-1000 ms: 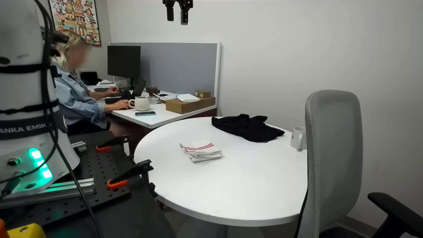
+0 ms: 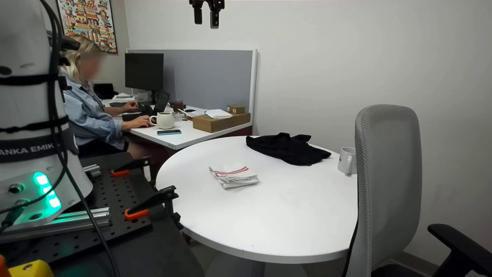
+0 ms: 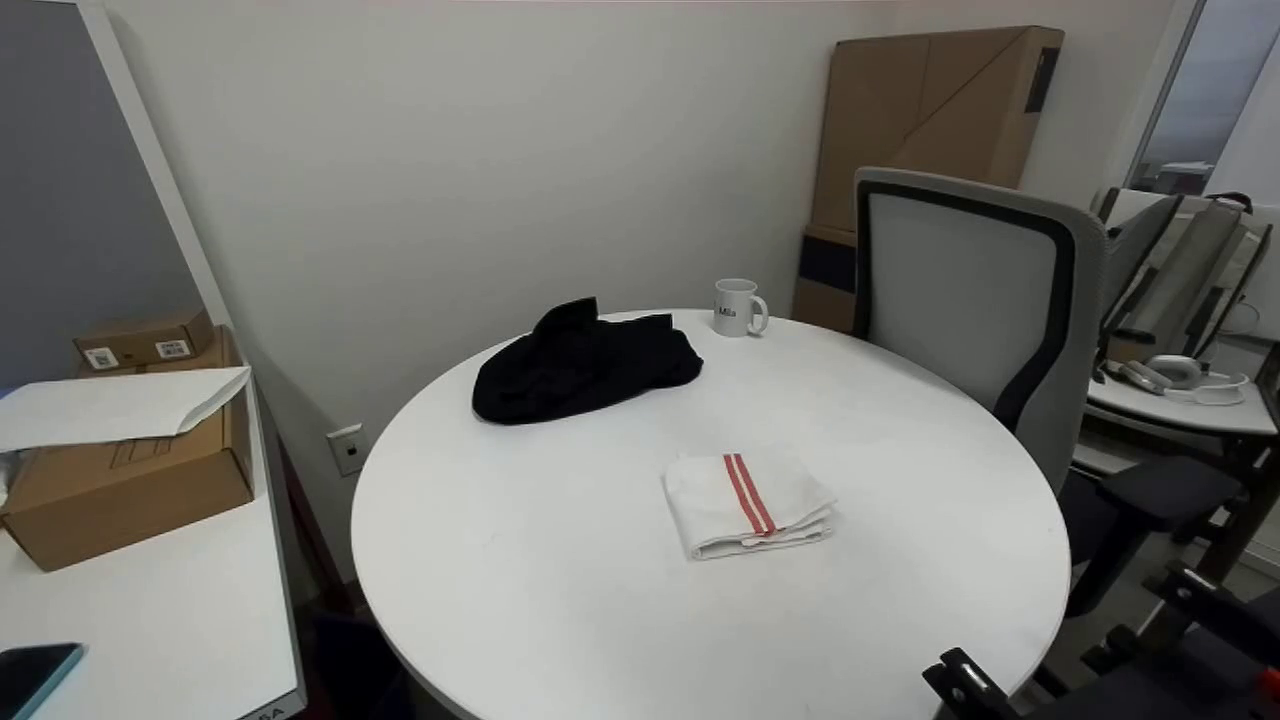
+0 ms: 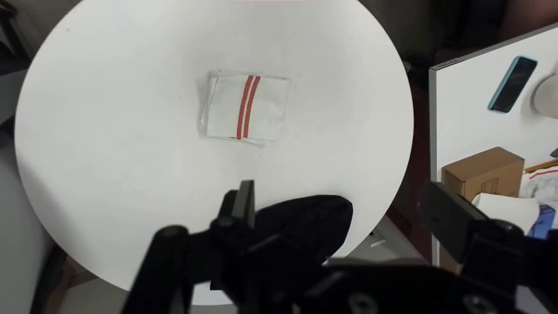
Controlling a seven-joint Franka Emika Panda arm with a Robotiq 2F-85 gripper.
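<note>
A folded white cloth with two red stripes (image 2: 235,177) lies flat near the middle of the round white table (image 3: 516,588). Toward the wall, a crumpled black garment (image 3: 588,366) rests on the same table. A white mug (image 3: 734,308) stands upright close to the table's far edge. High above the table hangs my gripper (image 2: 206,20), open and empty, well clear of everything. From the wrist view, its fingers (image 4: 243,204) are spread wide, with part of the black garment (image 4: 308,222) showing far below between them; the gripper body hides the rest.
A grey office chair (image 2: 389,184) stands against the table's right side. On the desk beside the table are a cardboard box (image 2: 221,121), a phone (image 2: 169,132) and a cream mug (image 2: 164,120), where a person sits. The table's front part is bare.
</note>
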